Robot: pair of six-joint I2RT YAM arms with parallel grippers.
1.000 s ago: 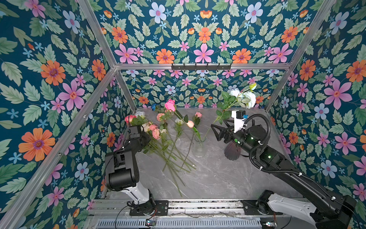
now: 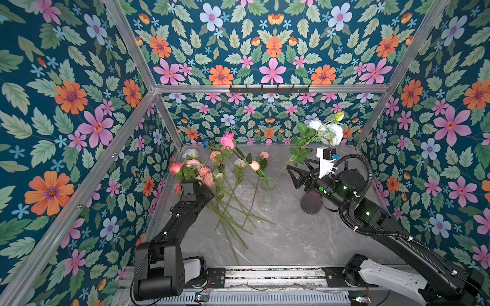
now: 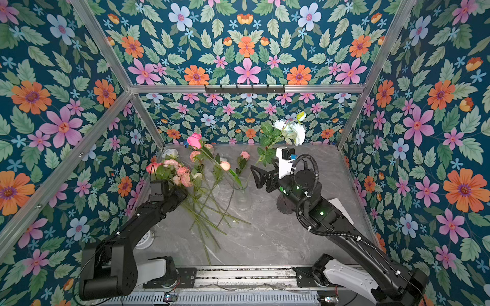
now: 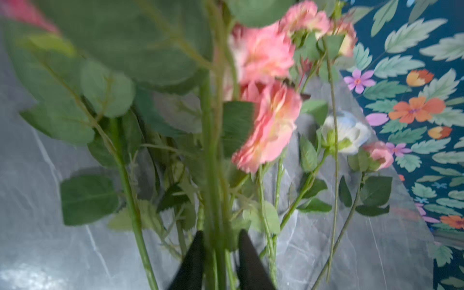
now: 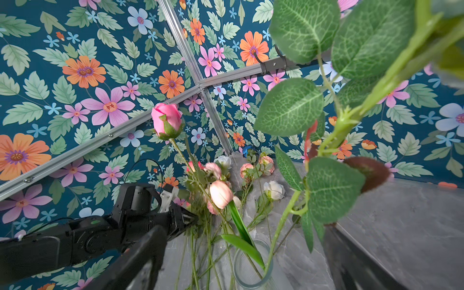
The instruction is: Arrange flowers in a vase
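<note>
A clear glass vase (image 2: 266, 199) stands mid-table, holding a pink rosebud (image 5: 166, 120), a peach tulip (image 5: 221, 194) and a leafy white-flowered stem (image 2: 331, 133) that leans right. Several pink and white flowers (image 2: 206, 176) lie left of it, their stems (image 2: 229, 216) fanned toward the front. My left gripper is among them, its fingers part open on either side of green stems (image 4: 212, 193); contact is hard to tell in the blur. Right of the vase, my right gripper is open; the white flower's stem (image 5: 280, 224) passes in view between its fingers without visible grip.
A dark ribbed vase (image 2: 310, 202) stands beneath the right arm. A white round object (image 3: 145, 239) sits by the left arm. The table's front right is bare, but a flat white object lies at the middle right. Patterned walls and metal rails enclose the space.
My left gripper has moved right and slightly toward the front, and flowers and stems near it have shifted right. The right arm has moved only slightly.
</note>
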